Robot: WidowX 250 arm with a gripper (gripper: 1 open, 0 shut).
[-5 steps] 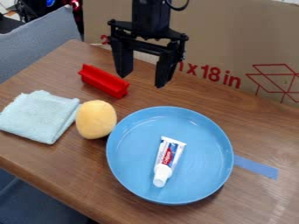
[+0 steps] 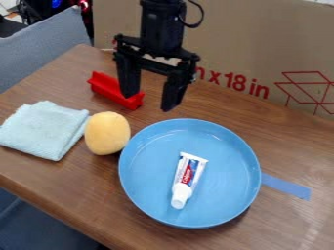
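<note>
My black gripper [image 2: 151, 78] hangs open above the back of the wooden table, its fingers apart and empty. Below and left of it lies a red object [image 2: 111, 89]. A yellow rounded object [image 2: 107, 133] sits left of a blue plate [image 2: 225, 186], on which a white toothpaste tube [image 2: 186, 181] lies. A folded pale blue cloth [image 2: 42, 129] is at the left.
A cardboard box [image 2: 261, 49] stands along the back. Grey fabric [image 2: 33, 63] borders the left side. The table's right part is clear apart from a strip of blue tape [image 2: 287, 187].
My gripper has shifted left, toward the side where the red object lies. The objects on the table have stayed put.
</note>
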